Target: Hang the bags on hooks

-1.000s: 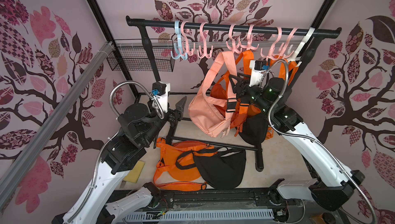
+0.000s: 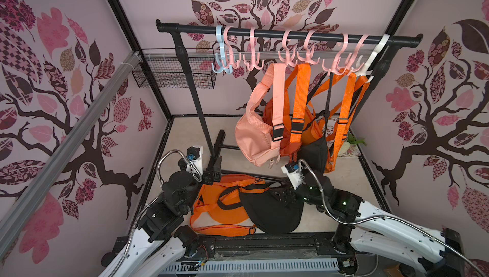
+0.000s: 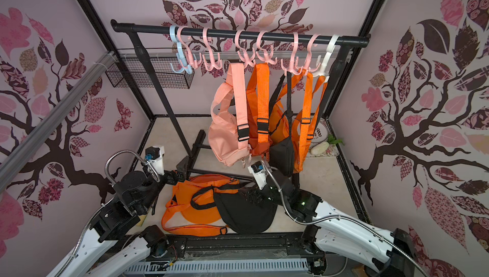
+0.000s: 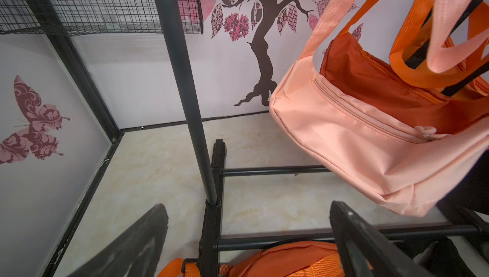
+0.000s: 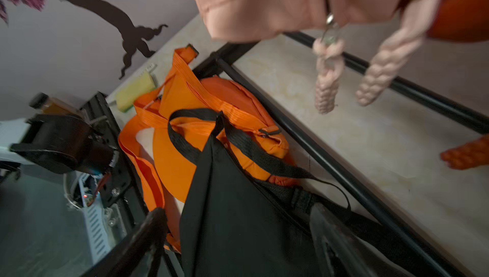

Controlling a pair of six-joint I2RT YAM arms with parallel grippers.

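Note:
A black bag (image 2: 270, 210) and an orange bag (image 3: 188, 205) lie on the floor at the front. My right gripper hangs just over the black bag, its two fingers apart. My left gripper stands open left of the hanging bags, nothing between its fingers. A pink bag (image 4: 366, 139) hangs on the rack beside an orange one (image 2: 300, 93), with further orange and black bags to the right. Several pink hooks (image 3: 211, 60), a blue one and a white one hang along the rail.
The black rail (image 2: 254, 32) stands on side posts, with base bars (image 5: 305, 139) just behind the floor bags. A wire basket (image 2: 173, 73) is at the back left. Bare floor (image 4: 142, 175) lies left of the rack.
My right arm has swung from beside the hanging bags down and toward the middle, over the black bag. My left arm has moved lower and back from near the pink bag.

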